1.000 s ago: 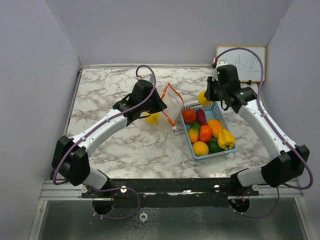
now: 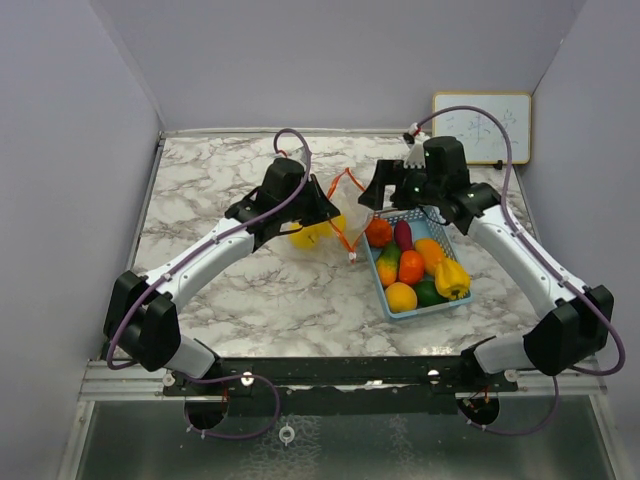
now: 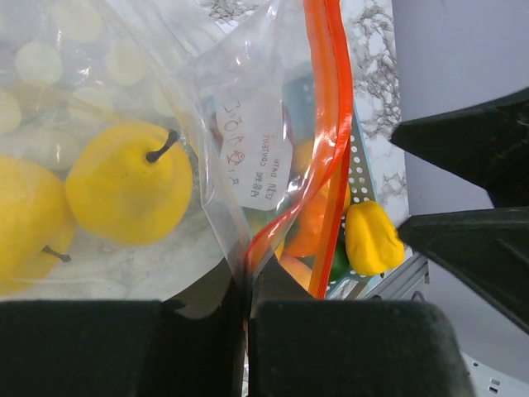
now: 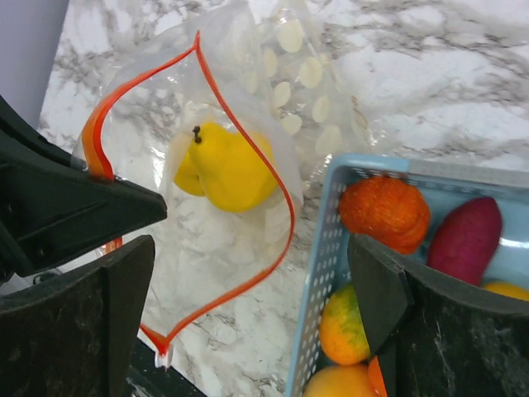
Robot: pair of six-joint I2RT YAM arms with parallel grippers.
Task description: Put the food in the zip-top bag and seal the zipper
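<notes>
The clear zip bag [image 2: 354, 208] stands with its orange-edged mouth held open, facing the blue basket. My left gripper is shut on the bag's near edge, the thin film pinched at its tips. Inside the bag lie two yellow fruits, one a round yellow fruit [image 3: 128, 182] with a dark stem, the other a yellow fruit [image 3: 31, 223] beside it. Just outside the mouth, my right gripper [image 2: 372, 186] stands open and empty, its fingers [image 4: 103, 306] spread wide apart.
Right of the bag, a blue basket [image 2: 380, 290] holds several fruits and vegetables, including a dimpled orange one [image 4: 386, 212] and a purple one [image 4: 467, 238]. A whiteboard [image 2: 482, 127] lies at the back right. The marble table is clear at left and front.
The right gripper carried a yellow fruit leftward from above the basket to the bag's mouth and let go; that fruit is now in the bag. The left gripper kept its place.
</notes>
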